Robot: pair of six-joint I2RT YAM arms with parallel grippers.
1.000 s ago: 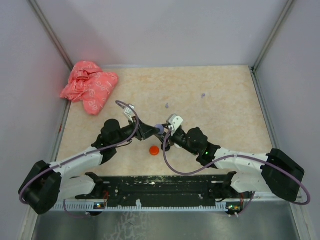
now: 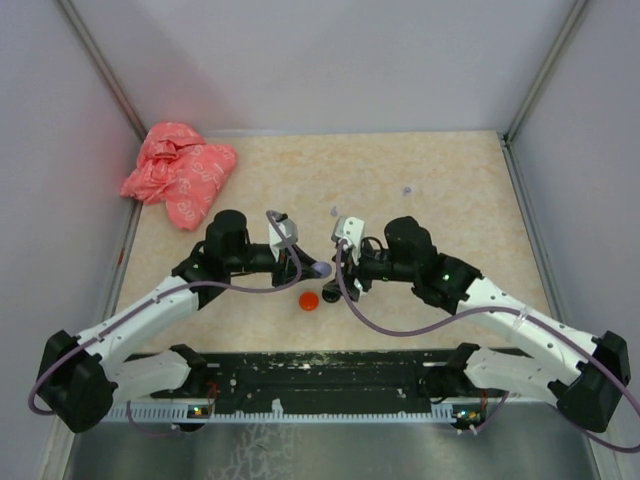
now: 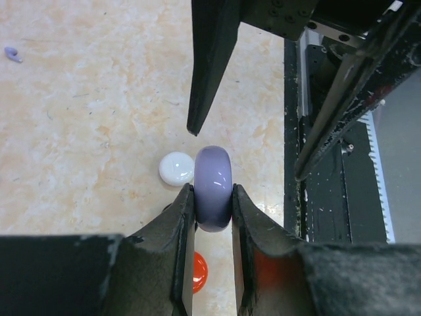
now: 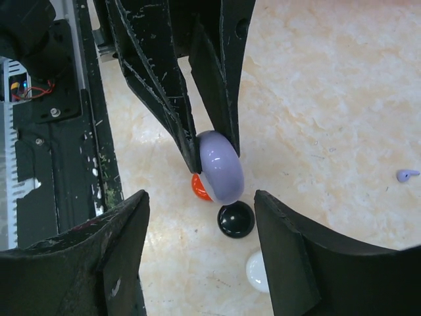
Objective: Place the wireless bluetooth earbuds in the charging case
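A small lilac oblong piece [image 3: 212, 185] is held in my left gripper [image 2: 307, 268], which is shut on it. In the right wrist view the same piece [image 4: 222, 164] shows between the left gripper's black fingers, with my right gripper [image 2: 345, 277] facing it, its fingers parted and nothing clearly between them. Below lie a red round piece [image 2: 308, 301], a black round piece [image 4: 235, 218] and a white round piece [image 3: 176, 168].
A pink patterned cloth [image 2: 178, 170] lies at the back left. Small lilac bits [image 2: 407, 190] lie on the pale board [image 2: 450, 170], whose back and right are mostly clear. A dark rail [image 2: 320, 375] runs along the front edge.
Both arms appear larger and higher in the top view, with their bodies shifted. The lilac piece stays between the two grippers near the centre, slightly lower in the picture.
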